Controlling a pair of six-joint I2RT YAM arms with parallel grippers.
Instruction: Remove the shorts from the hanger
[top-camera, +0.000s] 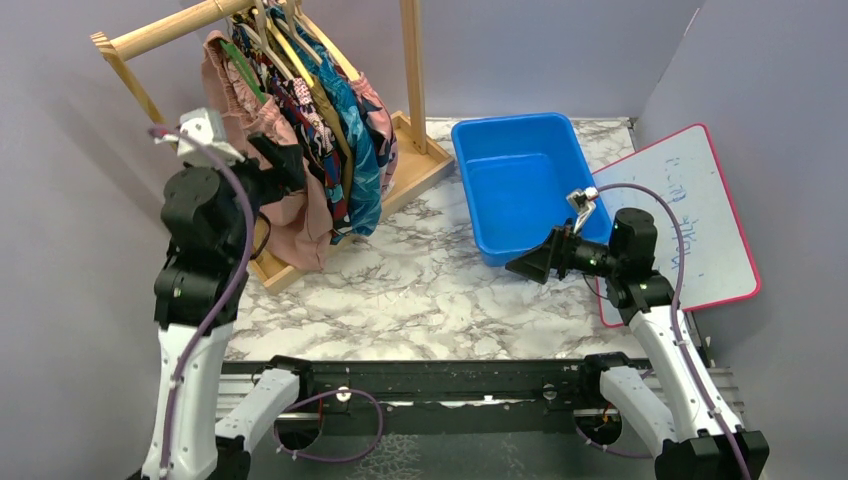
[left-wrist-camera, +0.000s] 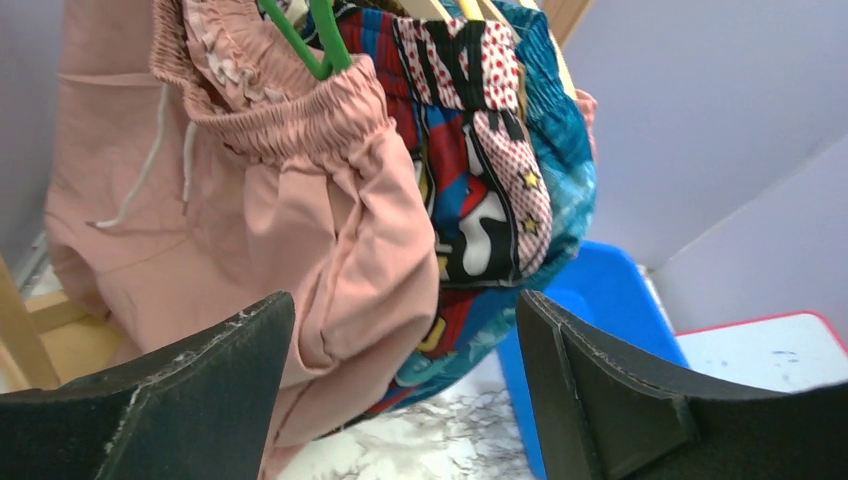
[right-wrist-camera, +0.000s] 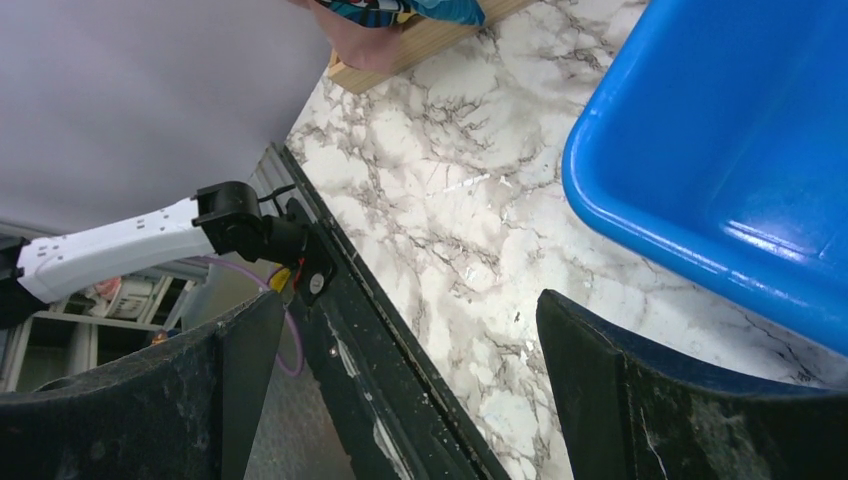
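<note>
Pink shorts (top-camera: 288, 218) with an elastic waistband hang nearest on the rack, on a green hanger (top-camera: 243, 68). In the left wrist view the waistband of the shorts (left-wrist-camera: 330, 105) and the lower bar of the green hanger (left-wrist-camera: 325, 40) show close up. My left gripper (top-camera: 275, 160) is in front of the shorts, its fingers apart; no cloth is pinched between the fingertips in its wrist view. Over the marble table, by the near left corner of the blue bin, my right gripper (top-camera: 530, 268) stands open and empty.
More patterned shorts (top-camera: 362, 130) hang close behind on other hangers. The wooden rack (top-camera: 413, 75) has a post and a base tray around them. An empty blue bin (top-camera: 520, 180) stands mid-table, a whiteboard (top-camera: 690, 220) to its right. The table's front middle (top-camera: 420, 310) is clear.
</note>
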